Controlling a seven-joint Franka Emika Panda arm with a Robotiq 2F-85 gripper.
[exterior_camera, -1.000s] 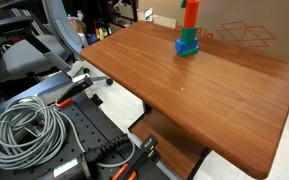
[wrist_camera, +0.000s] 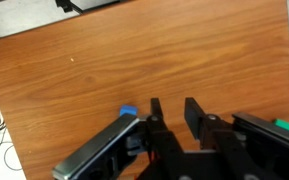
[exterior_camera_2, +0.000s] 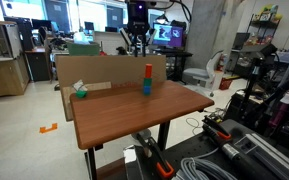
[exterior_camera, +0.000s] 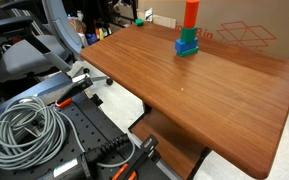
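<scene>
A small tower (exterior_camera: pixel 187 40) of blue and green pieces with a red piece (exterior_camera: pixel 191 15) on top stands upright on the wooden table. The tower (exterior_camera_2: pixel 147 82) shows again in exterior view 2, towards the table's back. Above it there hangs my dark gripper (exterior_camera_2: pixel 136 45), clear of the red piece. In the wrist view the gripper has its fingers apart, with nothing seen between the tips. A blue piece (wrist_camera: pixel 129 109) shows beside the left finger; much of the tower is hidden behind the gripper.
A green piece (exterior_camera_2: pixel 81 91) lies at the table's left end, apart from the tower. Most of the tabletop (exterior_camera: pixel 219 100) is bare. A cardboard panel (exterior_camera: pixel 254 25) stands behind the table. Coiled grey cable (exterior_camera: pixel 29 135) lies off the table.
The tower stays upright in the same place. A small green piece near the table's far left end has newly come into sight in exterior view 1.
</scene>
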